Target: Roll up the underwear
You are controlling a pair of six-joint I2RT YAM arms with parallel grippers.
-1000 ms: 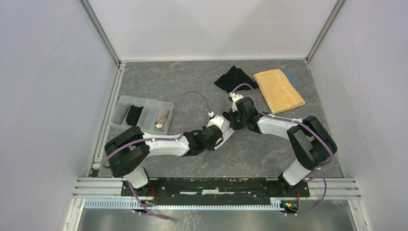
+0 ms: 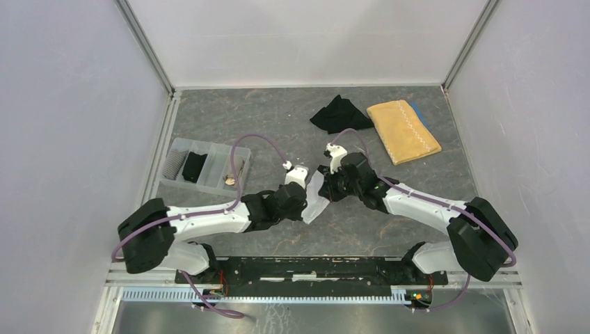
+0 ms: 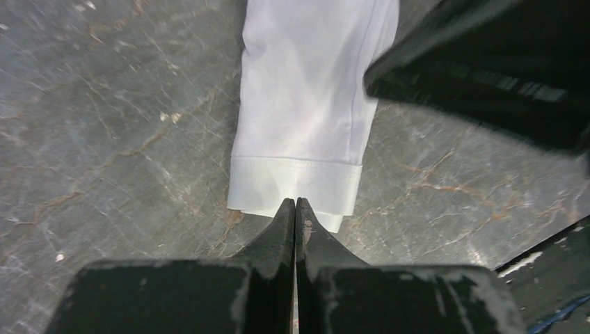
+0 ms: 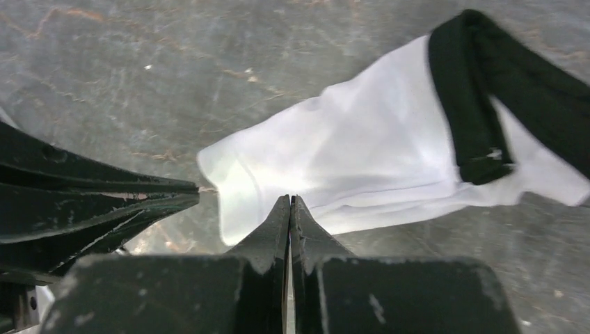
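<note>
The white underwear (image 2: 315, 203) with a black waistband (image 4: 452, 90) lies folded into a long strip on the grey table between my grippers. In the left wrist view its white end (image 3: 292, 181) has a folded band, just beyond the tips of my left gripper, which is shut with no cloth visible between its fingers. My right gripper is shut too, at the white cloth's long edge; nothing shows between its fingers. The other gripper's dark fingers intrude into both wrist views.
A clear compartment box (image 2: 212, 149) with folded items stands at the left. A black cloth (image 2: 339, 115) and a yellow folded cloth (image 2: 403, 132) lie at the back right. The front table area is clear.
My left arm has drawn back to the left, and my right arm has moved toward the front edge. More of the white cloth shows between them.
</note>
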